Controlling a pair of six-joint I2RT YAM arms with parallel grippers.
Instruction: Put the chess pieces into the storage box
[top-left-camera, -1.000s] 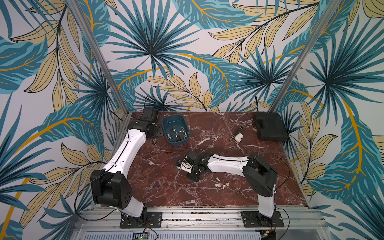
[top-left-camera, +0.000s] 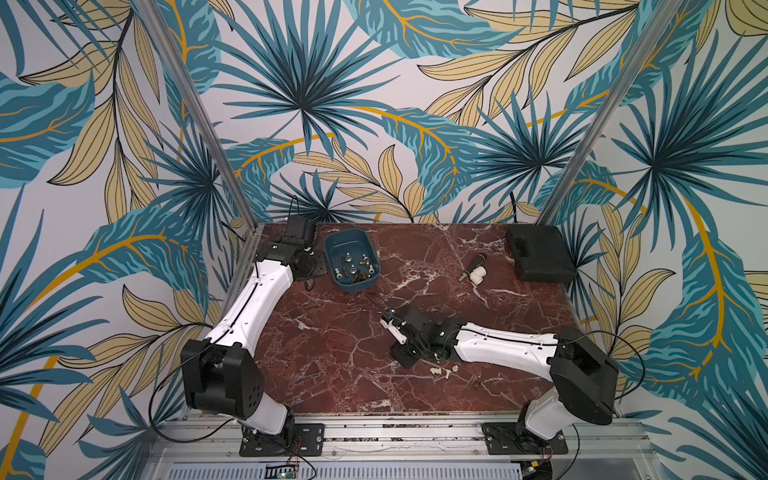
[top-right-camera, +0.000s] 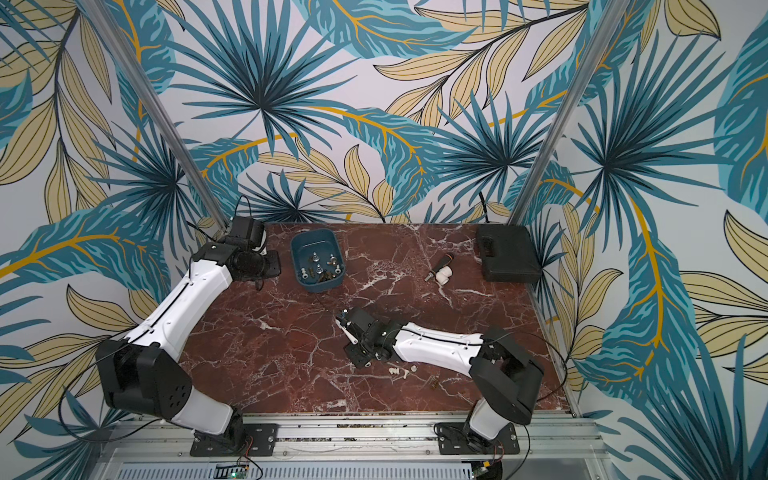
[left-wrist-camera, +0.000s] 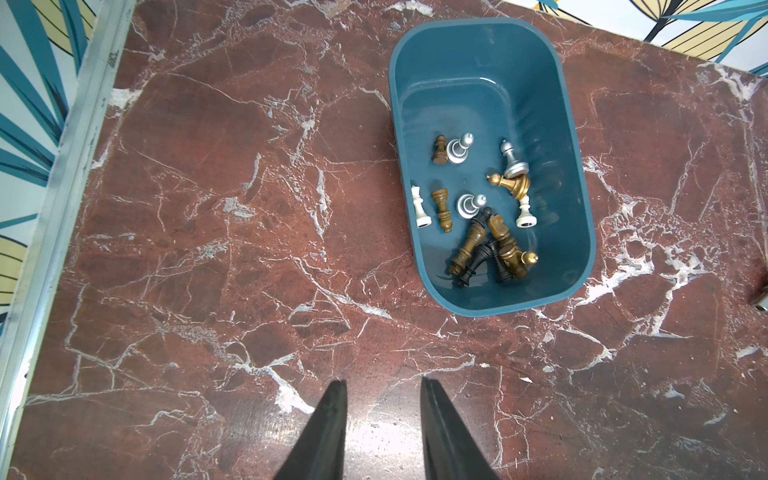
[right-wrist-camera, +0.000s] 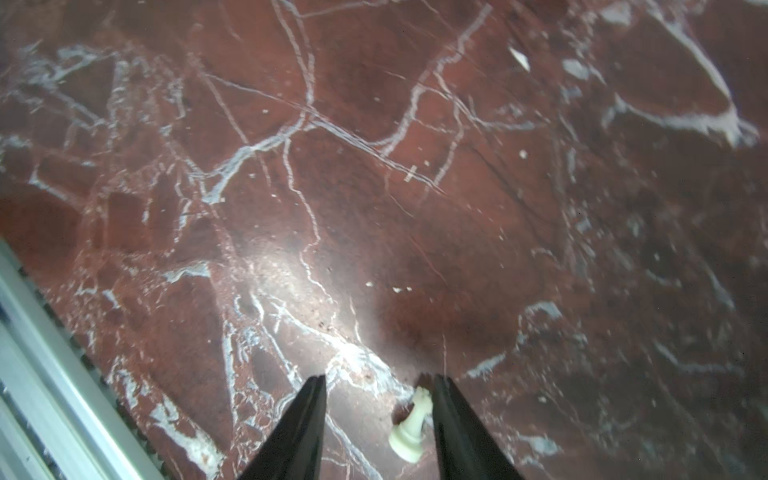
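Observation:
The blue storage box (left-wrist-camera: 406, 160) stands at the back left of the table, with several brown, white, silver, gold and black chess pieces inside. Left of the box, my left gripper hovers over bare tabletop, its fingers apart and nothing between them. Over the middle front, my right gripper is open. A small white chess piece (right-wrist-camera: 411, 428) lies between and below its fingers, nearest the right finger (right-wrist-camera: 448, 408), and is not gripped. Small white pieces (top-left-camera: 436, 370) also lie on the table in front of the right arm.
A black case (top-left-camera: 541, 253) sits in the back right corner. Between it and the box lie a white object (top-left-camera: 477, 275) and a dark object (top-left-camera: 477, 261). The marble tabletop (top-left-camera: 320, 360) is bare at front left.
My right arm has moved to the right, its gripper now covering one white piece seen before. The left arm and the box look unmoved.

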